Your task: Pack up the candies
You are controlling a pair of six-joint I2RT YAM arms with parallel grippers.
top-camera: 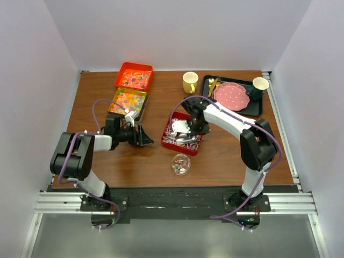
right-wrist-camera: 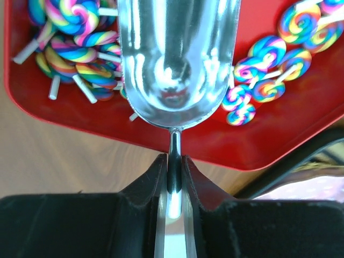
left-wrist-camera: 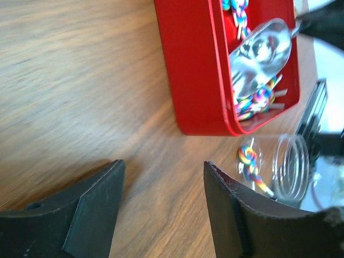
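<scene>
The red bin (top-camera: 166, 141) of swirled lollipop candies (right-wrist-camera: 79, 49) stands in the middle of the table. My right gripper is shut on the handle of a shiny metal scoop (right-wrist-camera: 172, 70), whose bowl lies inside the bin; the far end is cut off in the right wrist view. Candies lie to both sides of the scoop. My left gripper stands partly open left of the bin, apart from it, nothing between its fingers. A clear jar (top-camera: 181, 164), in front of the bin, holds a few candies (left-wrist-camera: 250, 161).
Orange (top-camera: 124, 66) and yellow (top-camera: 113, 107) bins of candies stand at the back left. A yellow mug (top-camera: 190, 82) is at the back; a black tray (top-camera: 253, 109) with a pink plate (top-camera: 232, 97) and a dark green mug (top-camera: 258, 88) sits back right. The front left table is clear.
</scene>
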